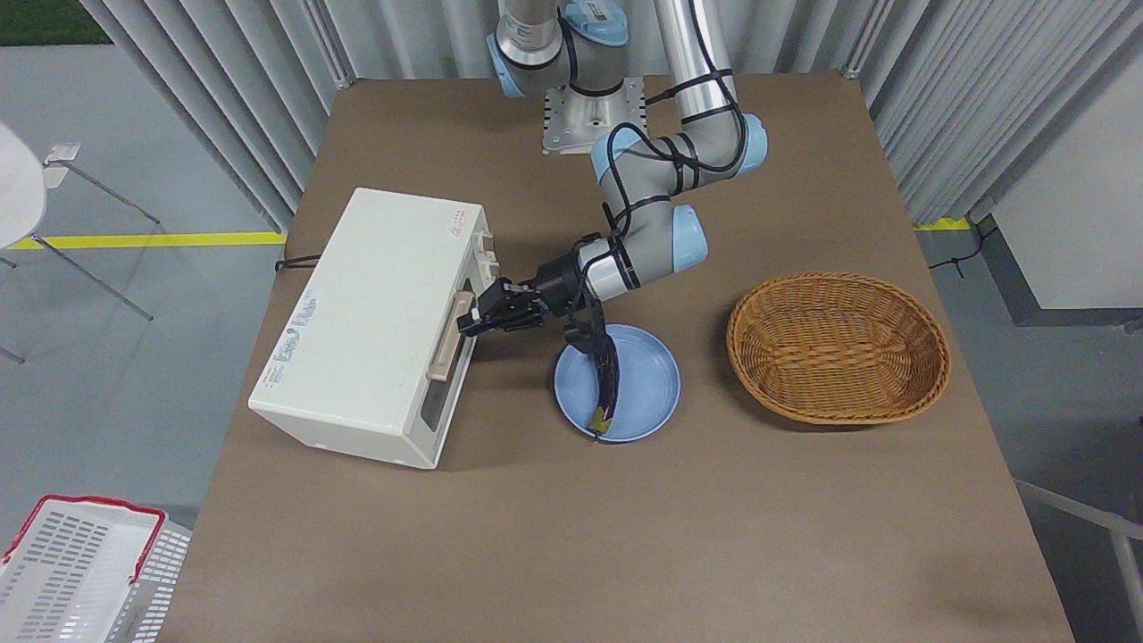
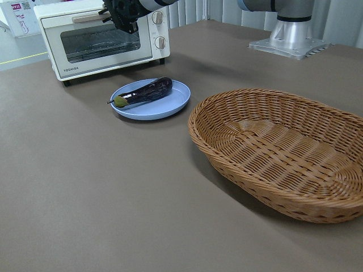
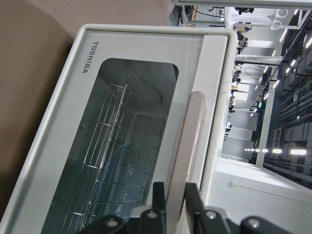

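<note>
A white Toshiba toaster oven (image 1: 359, 316) sits on the left of the table, door closed; in the wrist view its glass door (image 3: 117, 126) shows a wire rack. My gripper (image 1: 469, 321) is at the door handle (image 3: 187, 141); in the wrist view the handle lies between the two fingers, though I cannot tell whether they are closed on it. A dark eggplant (image 2: 147, 90) lies on a blue plate (image 1: 654, 380) right of the oven, partly under my arm in the front view.
A wicker basket (image 1: 838, 345) stands on the right of the table. The front of the table (image 1: 632, 536) is clear. The arm's base is at the back.
</note>
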